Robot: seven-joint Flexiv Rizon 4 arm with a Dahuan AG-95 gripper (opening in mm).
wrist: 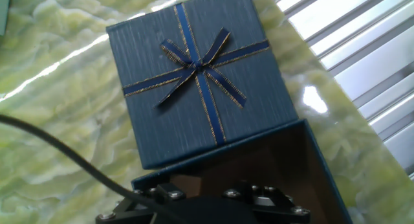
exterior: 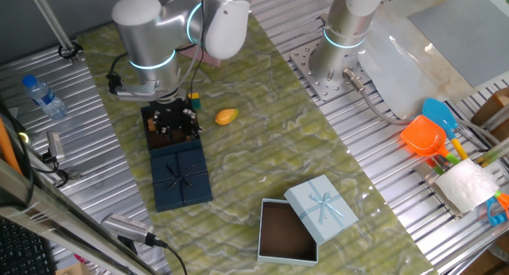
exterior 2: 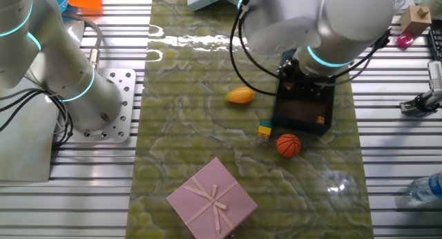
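My gripper (exterior: pixel 175 133), black, reaches down over the open dark blue box (exterior 2: pixel 302 125). Its knuckles show along the bottom of the wrist view, but the fingertips are hidden, so whether it is open or shut is unclear. The bow-tied dark blue lid (wrist: pixel 174 120) lies against one side of the box. A small orange-brown piece (exterior 2: pixel 320 119) sits inside, in a corner. Beside the box are a yellow-orange mango-like fruit (exterior: pixel 227 117), a yellow and green block (exterior 2: pixel 264 128) and a small orange basketball (exterior 2: pixel 288 146).
A light blue box (exterior: pixel 286 235) stands open and looks empty, its lid (exterior: pixel 322 209) leaning on its edge. A pink bow-tied box (exterior 2: pixel 200 208) sits at one end of the mat. My own arm's base (exterior: pixel 328 64) stands beside the mat. The middle of the mat is clear.
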